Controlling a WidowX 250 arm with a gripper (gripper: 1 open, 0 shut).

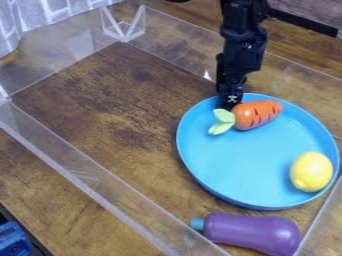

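Observation:
My dark gripper (230, 92) reaches down from the top to the upper rim of a blue plate (234, 170), just above an orange toy carrot (258, 113) with pale green leaves. The fingertips are small and dark in the camera view; I cannot tell whether they touch the carrot. A yellow lemon (311, 171) sits on the plate's right side.
A purple toy eggplant (255, 233) lies below the plate. Clear plastic walls border the wooden surface (100, 110), whose left part is empty. A blue object (14, 242) shows at the lower left corner.

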